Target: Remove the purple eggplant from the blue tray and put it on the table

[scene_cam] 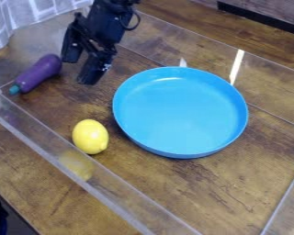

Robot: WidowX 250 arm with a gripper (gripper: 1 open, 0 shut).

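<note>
The purple eggplant (38,73) lies on the wooden table at the left, close to the clear wall, its teal end toward the lower left. The blue tray (180,112) sits right of centre, empty. My dark gripper (84,62) is low over the table at the upper left, just right of the eggplant and apart from it. Its two fingers look spread, and only bare wood shows between them.
A yellow lemon-like object (91,137) rests left of the tray, near the clear wall (125,195) along the lower left. Bare table lies between the lemon and the gripper, and below the tray.
</note>
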